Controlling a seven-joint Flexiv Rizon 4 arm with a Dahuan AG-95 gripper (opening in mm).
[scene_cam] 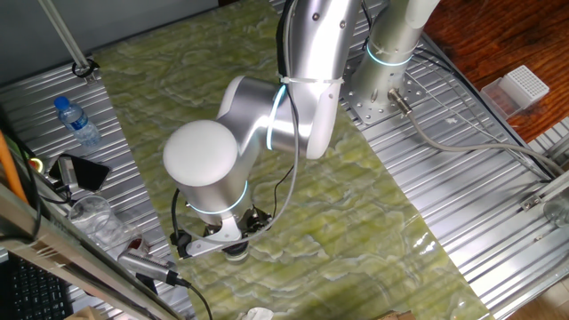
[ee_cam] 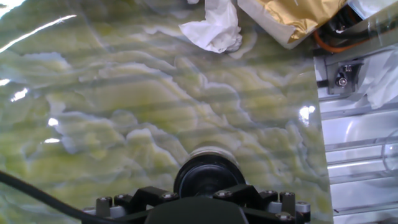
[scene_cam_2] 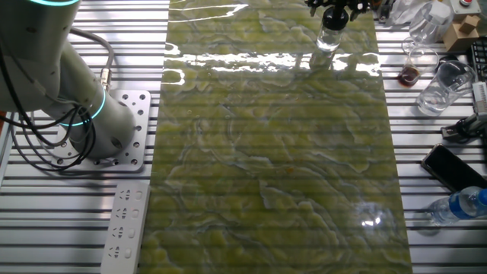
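Observation:
A small clear bottle with a black cap [scene_cam_2: 329, 39] is upright at the far side of the green marbled mat in exterior view 2. My gripper [scene_cam_2: 335, 7] is at its top, partly cut off by the frame edge. In the wrist view the round black cap [ee_cam: 208, 174] shows right in front of the gripper, with dark finger linkages on both sides. The fingertips are hidden there, so their grip on the cap cannot be made out. From exterior view 1, the arm's wrist covers most of the gripper [scene_cam: 233, 233]. Whether the bottle touches the mat is unclear.
Crumpled white tissue [ee_cam: 214, 28] and a gold-brown packet [ee_cam: 295, 15] lie on the mat near its edge. Clear cups [scene_cam_2: 447, 87], a phone [scene_cam_2: 454, 169] and a water bottle [scene_cam_2: 460, 204] stand beyond the mat's side. The mat's middle [scene_cam_2: 274, 152] is clear.

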